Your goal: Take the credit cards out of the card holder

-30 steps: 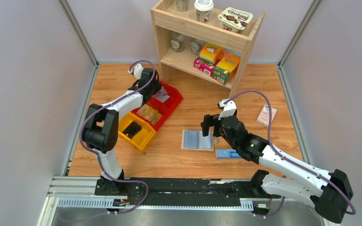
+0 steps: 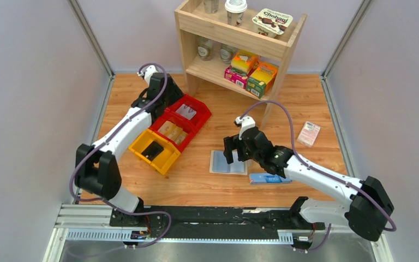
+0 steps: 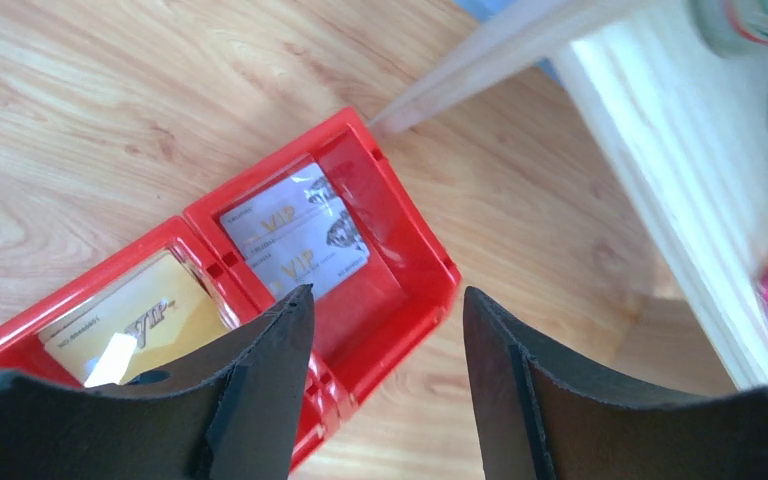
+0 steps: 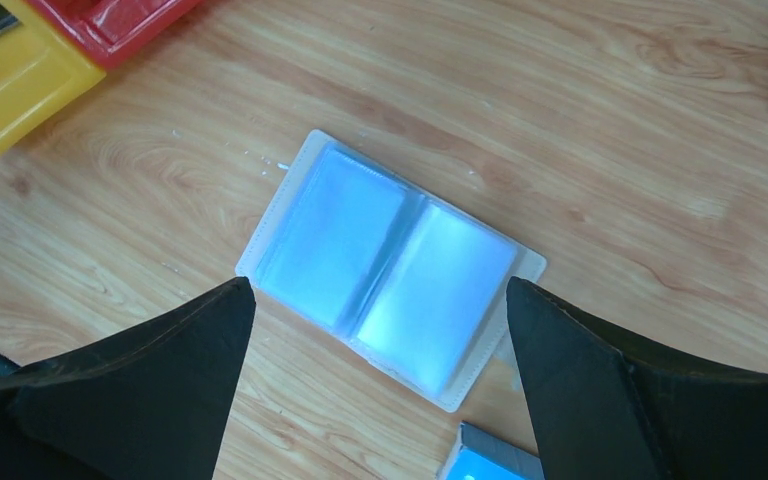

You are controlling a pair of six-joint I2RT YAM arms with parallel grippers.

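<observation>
The card holder (image 4: 335, 240) lies spread flat on the table, its two blue pockets facing up with no card showing in them. Above it my right gripper hangs open and empty. Two silver VIP cards (image 3: 305, 255) rest in the end compartment of the red bin (image 3: 425, 255). Gold cards (image 3: 150, 315) lie in the compartment beside it. Black cards (image 2: 153, 150) are in the yellow bin (image 2: 166, 163). My left gripper is open over the red bin's end, clear of the cards, with nothing between its fingers.
Behind the bins stands a wooden shelf (image 2: 232, 33) with cups, jars and boxes. A blue box (image 2: 266, 179) lies just right of the card holder. A pack of cards (image 2: 309, 134) is farther right. Open table separates the bins from the holder.
My left arm has swung up and left, away from the red bin's silver cards, which now show clearly. My right arm has moved left, over the card holder.
</observation>
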